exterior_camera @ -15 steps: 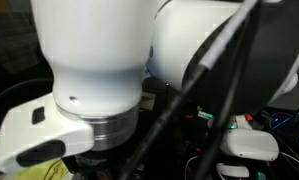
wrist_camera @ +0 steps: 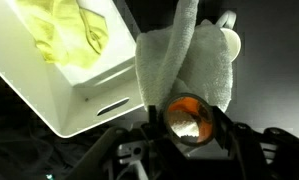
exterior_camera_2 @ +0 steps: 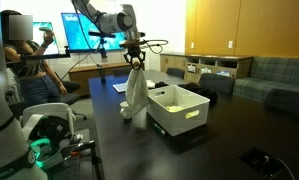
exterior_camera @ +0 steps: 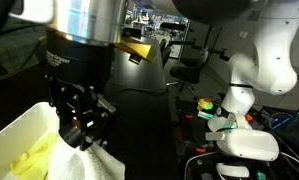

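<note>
A light grey-white cloth [exterior_camera_2: 137,95] hangs from my gripper [exterior_camera_2: 136,62], beside the white box. In exterior view 1 the gripper [exterior_camera: 81,137] is shut on the top of the cloth [exterior_camera: 84,164], which spreads out below it. Seen from the wrist, the cloth [wrist_camera: 204,70] drapes under the fingers and over the dark table. The white box [wrist_camera: 114,82] stands to the left there, with a yellow cloth [wrist_camera: 69,30] inside it. The cloth partly hides a white mug [wrist_camera: 231,40] on the table.
A marker pen lies on the dark table [exterior_camera_2: 179,155] just in front of the box [exterior_camera_2: 179,118]. My arm's base [exterior_camera_2: 19,140] stands at the near left. A person [exterior_camera_2: 31,60] is beyond the table, and chairs and a sofa [exterior_camera_2: 274,85] are further back.
My arm has moved away from exterior view 1's camera, which it nearly filled before. The gripper, the hanging cloth and more of the box and yellow cloth now show.
</note>
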